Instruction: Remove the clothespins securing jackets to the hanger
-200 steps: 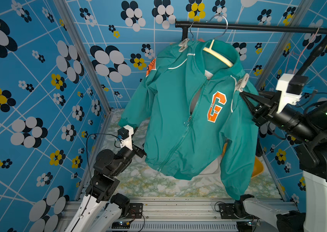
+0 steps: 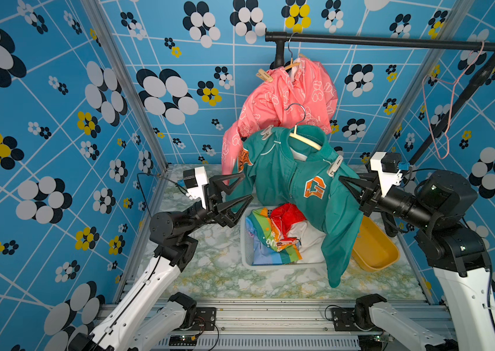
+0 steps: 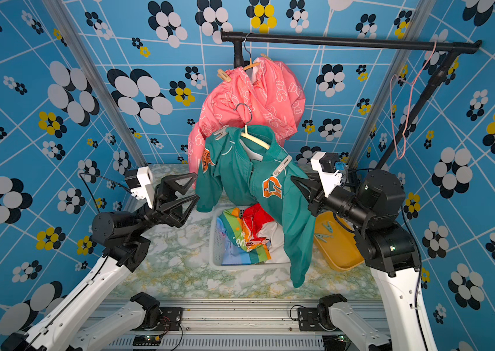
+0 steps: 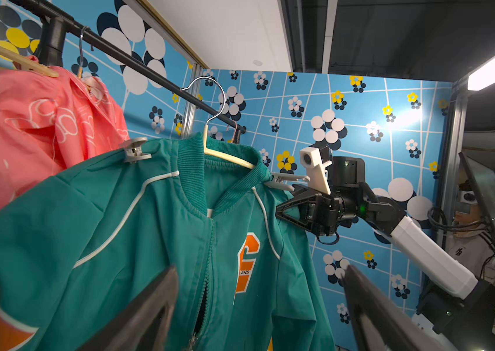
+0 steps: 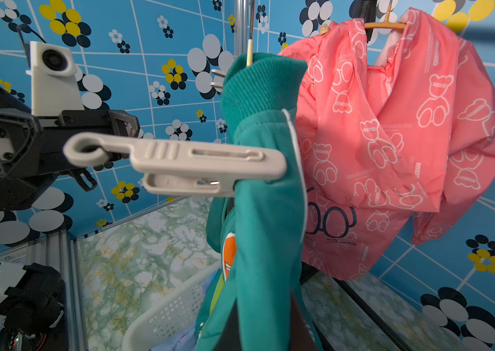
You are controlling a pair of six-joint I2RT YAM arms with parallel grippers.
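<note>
The green jacket hangs off the rack on a cream hanger, its hook free of the rail. A grey clothespin grips its left shoulder and a pale one its right; in the right wrist view this right clothespin pinches the cloth. My right gripper is shut on the jacket's shoulder cloth just below that pin. My left gripper is open beside the jacket's left sleeve, its blurred fingers wide apart in its wrist view, with nothing seen held.
A pink jacket with wooden pins hangs behind on the black rail. Below stands a white basket of clothes. The yellow tray at right holds loose clothespins. Bare table shows at front left.
The right arm has moved the green jacket away from the camera. My left gripper has risen and come right, closer to the jacket, and its fingers have spread.
</note>
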